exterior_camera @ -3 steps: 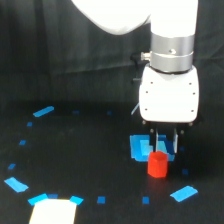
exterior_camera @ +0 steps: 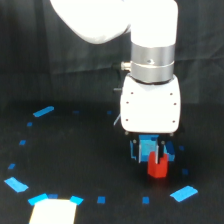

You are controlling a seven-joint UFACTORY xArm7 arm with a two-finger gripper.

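A small red cylinder [exterior_camera: 157, 171] stands on the black table in the camera view. Behind it lies a bright blue patch or object [exterior_camera: 169, 150], largely covered by my hand and fingers. My white gripper [exterior_camera: 148, 155] points down over this spot. Its dark fingers look spread apart. One shows left of the cylinder, and the other overlaps the cylinder's upper part in the picture. Whether that finger touches the cylinder, I cannot tell.
Blue tape strips lie about the black table, among them one at the right [exterior_camera: 184, 193] and one at the left [exterior_camera: 16, 184]. A pale square object [exterior_camera: 53, 212] sits at the lower left edge. Much of the left side is bare.
My gripper has moved left and lower, bringing its fingers down to the cylinder's upper part in the picture. The red cylinder has stayed about where it was.
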